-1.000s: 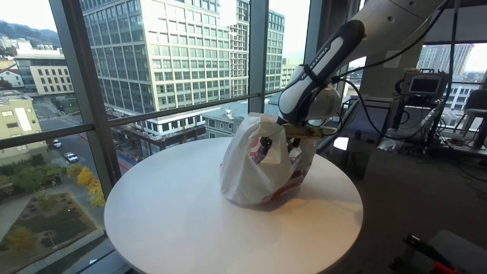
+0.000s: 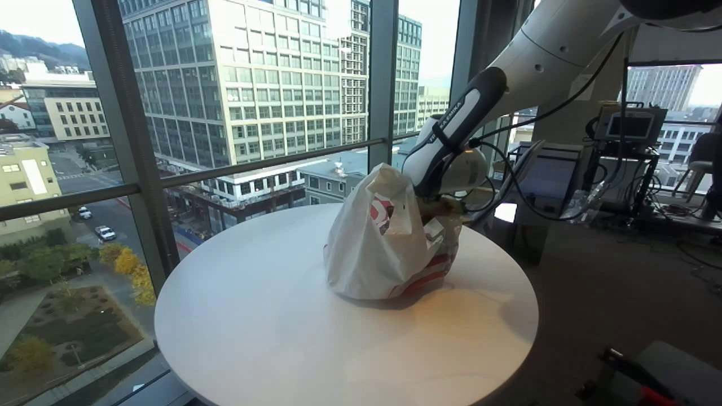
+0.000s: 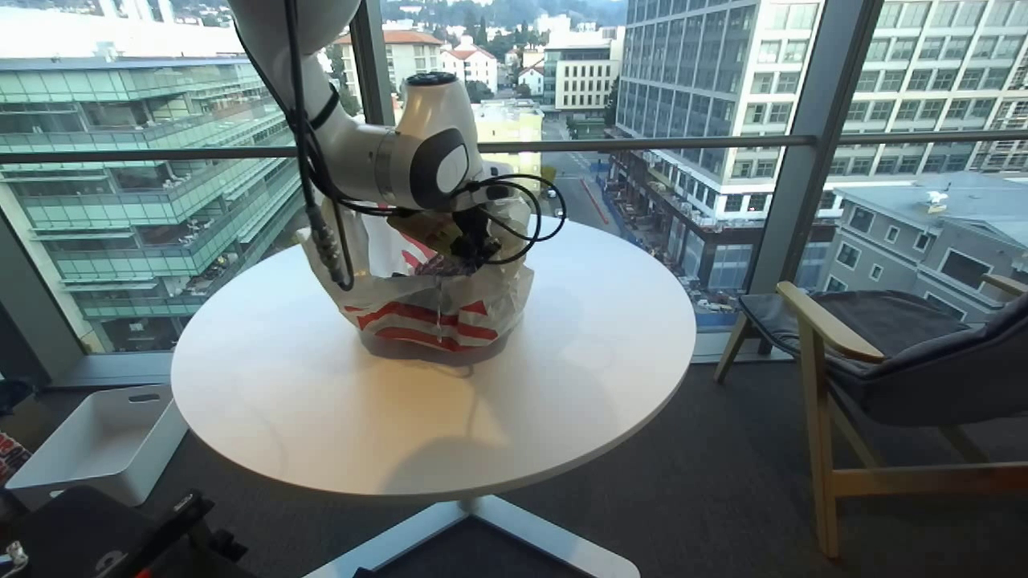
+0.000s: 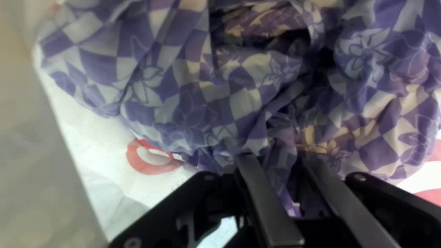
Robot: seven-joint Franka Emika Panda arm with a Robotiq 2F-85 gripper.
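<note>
A white plastic bag with red markings [image 2: 369, 254] stands on the round white table [image 2: 271, 331]. Inside it, filling much of the wrist view, lies crumpled cloth [image 4: 186, 103] in a purple and cream checked pattern with flowers. My gripper reaches down into the bag's mouth, its fingers [image 4: 264, 198] partly apart and pressed in among the folds. A narrow fold of cloth runs between the fingers, with a dark gap beside the right one. Neither exterior view shows the fingertips clearly, as the bag and arm cover them.
Around the bag the tabletop is bare. A white bin [image 3: 101, 443] sits on the floor at the left, and a wooden-armed chair [image 3: 867, 337] stands right of the table. Tall windows rise behind. The bag's wall [image 4: 41, 144] passes close to the gripper's left side.
The arm has moved lower and somewhat left in exterior view 1, taking the gripper deeper into the bag. The bag's upper part has shifted slightly, while its base stays in nearly the same spot.
</note>
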